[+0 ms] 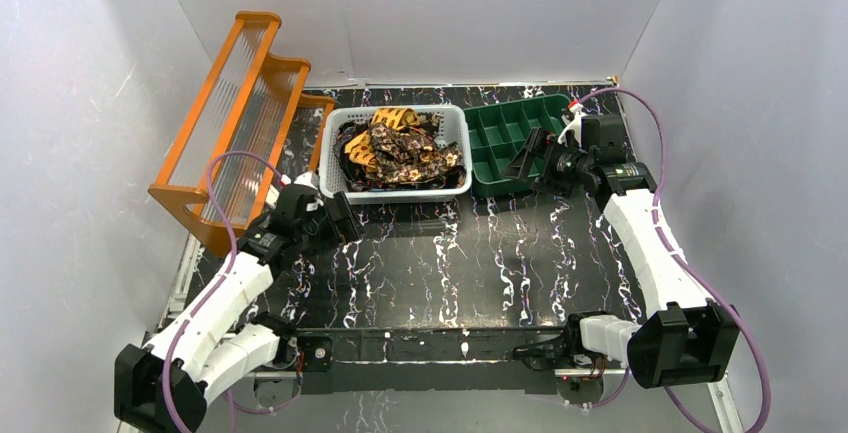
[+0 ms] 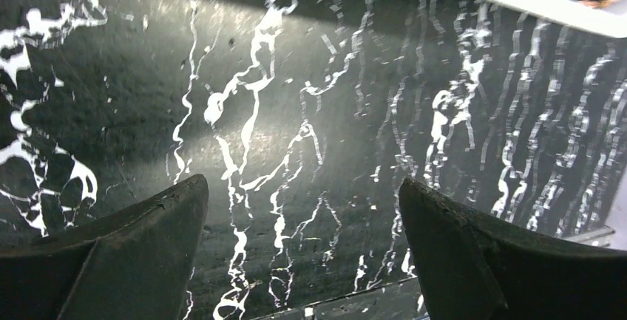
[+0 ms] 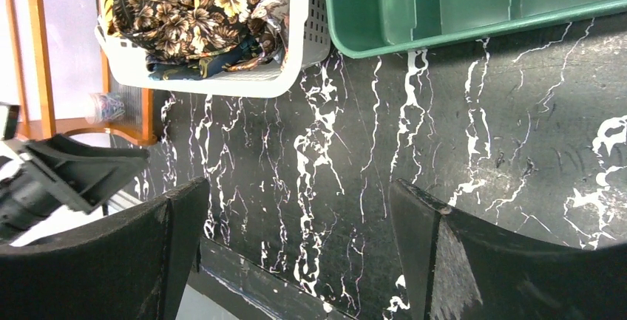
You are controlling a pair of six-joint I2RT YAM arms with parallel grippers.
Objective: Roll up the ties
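Patterned cloth ties [image 1: 400,153] lie heaped in a white basket [image 1: 395,197] at the back centre; the right wrist view shows a dark floral tie [image 3: 192,9] on top. Over the table just in front of the basket's left end, my left gripper [image 1: 346,221] is open, and only bare marbled surface shows between its fingers. My right gripper [image 1: 520,158] hangs by the front of the green divided box [image 1: 520,187]. It too is open and empty, its fingers [image 3: 144,246] wide apart above the table.
An orange-framed shelf [image 1: 245,103] with clear ribbed panels leans at the left, close to the left arm. The black marbled table [image 1: 450,273] is clear in front of the basket and box.
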